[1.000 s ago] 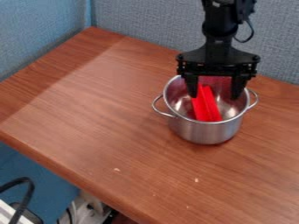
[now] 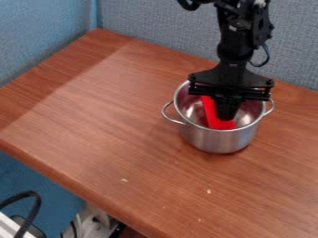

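Note:
A steel pot (image 2: 218, 139) with two wire handles stands on the wooden table. A red object (image 2: 214, 113) lies inside it, leaning toward the left side. My black gripper (image 2: 221, 100) is over the pot, with its fingers reaching down into it at the red object. The fingertips are partly hidden, and I cannot see whether they are closed on it.
The wooden table (image 2: 99, 121) is clear to the left and in front of the pot. Grey padded walls stand at the back and left. Cables and white items lie below the table's lower-left edge.
My gripper has turned and come lower into the pot, and its fingers now cover more of the red object.

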